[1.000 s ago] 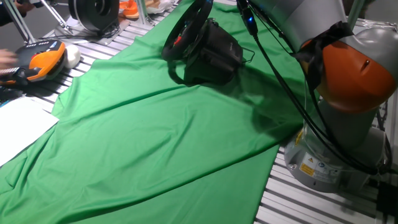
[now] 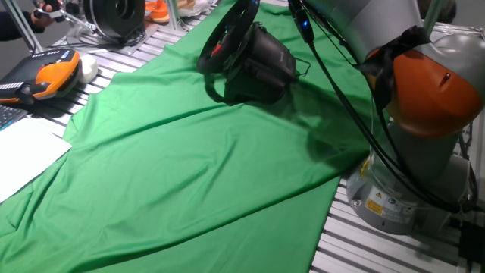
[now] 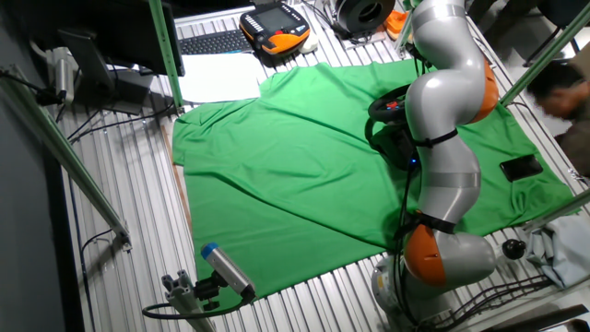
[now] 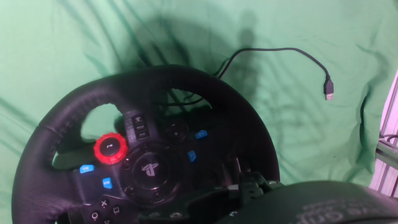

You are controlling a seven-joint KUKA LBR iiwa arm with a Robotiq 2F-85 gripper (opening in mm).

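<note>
A black steering wheel with a red dial, blue buttons and a PlayStation logo fills the lower left of the wrist view. Its thin black cable curves over green cloth to a USB plug. In exterior view 1 the wheel and its dark base sit tilted at the cloth's far side. My gripper shows only as dark parts at the wrist view's lower edge, overlapping the wheel's lower right rim. Whether it touches the wheel, or how its fingers stand, is unclear. The arm hides it in exterior view 2.
Green cloth covers the table, its near part bare. A phone lies to the arm's right. White paper, a keyboard and an orange teach pendant line the far left. A camera stands at the front left.
A hand over the teach pendant at the left a second ago is gone from there. The arm and the wheel have not visibly moved.
</note>
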